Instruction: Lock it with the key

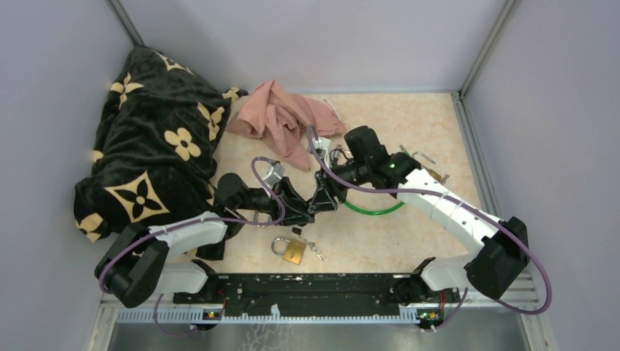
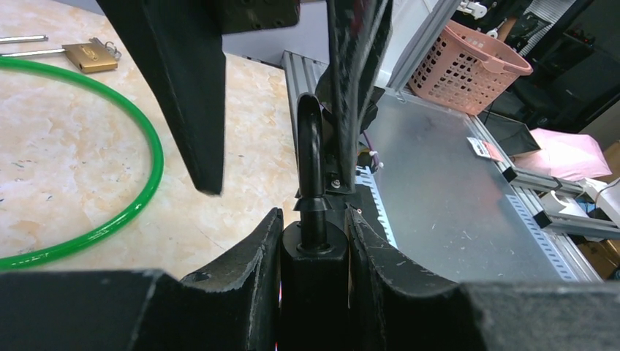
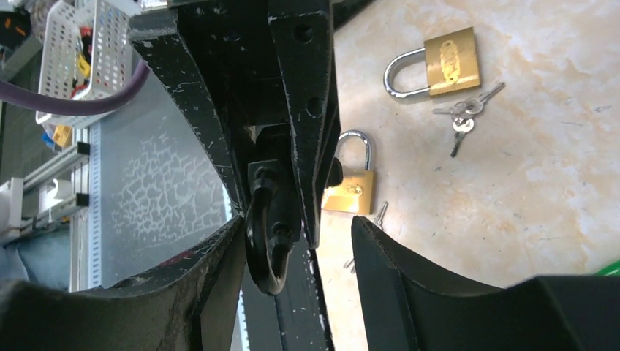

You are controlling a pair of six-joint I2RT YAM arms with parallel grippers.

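Note:
The two grippers meet over the middle of the board. A black U-shaped lock stands upright between the fingers of my left gripper (image 1: 300, 212); in the left wrist view its black body (image 2: 314, 292) fills that finger. My right gripper (image 1: 325, 197) is part open around the black shackle, its fingertips near it; contact is unclear. Brass padlocks (image 1: 293, 251) with keys (image 1: 314, 248) lie on the board below; in the right wrist view another padlock (image 3: 450, 62) has keys (image 3: 468, 107) beside it.
A green ring (image 1: 374, 212) and another padlock (image 2: 91, 58) lie to the right. A pink cloth (image 1: 285, 121) is at the back, a dark patterned cushion (image 1: 153, 146) at the left. The right part of the board (image 1: 431, 241) has free room.

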